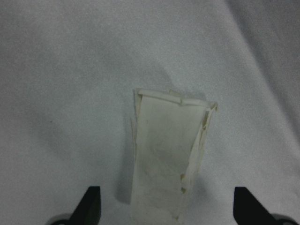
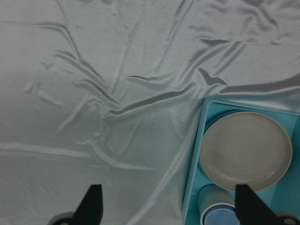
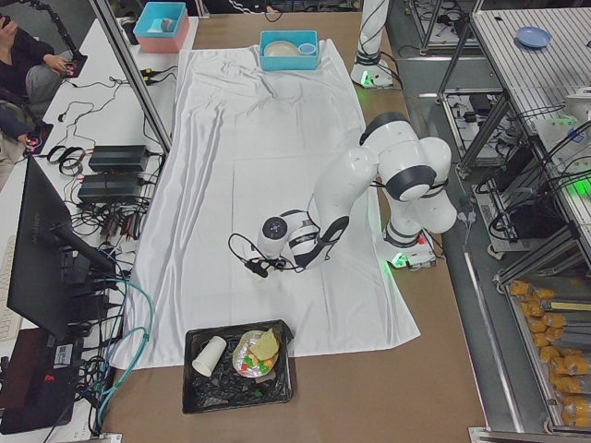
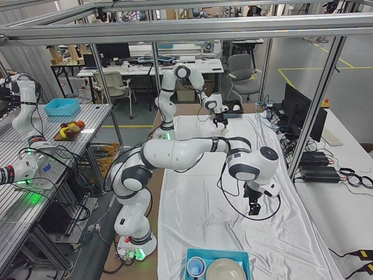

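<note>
A flattened, creased white paper piece (image 1: pixel 166 150) lies on the white cloth (image 1: pixel 65 70), centred between the open fingers of my left gripper in the left wrist view. In the camera left view that gripper (image 3: pixel 261 266) is low over the cloth and largely hides the piece. My right gripper stands open over bare cloth, beside a blue bin (image 2: pixel 202 122) holding a tan plate (image 2: pixel 244 149) and a cup (image 2: pixel 215 204).
A black tray (image 3: pixel 222 397) with a white cup (image 3: pixel 209 355) and a plate of food (image 3: pixel 249 360) sits beyond the cloth's edge. A monitor (image 3: pixel 42 249) and cables line one side. Much of the cloth is clear.
</note>
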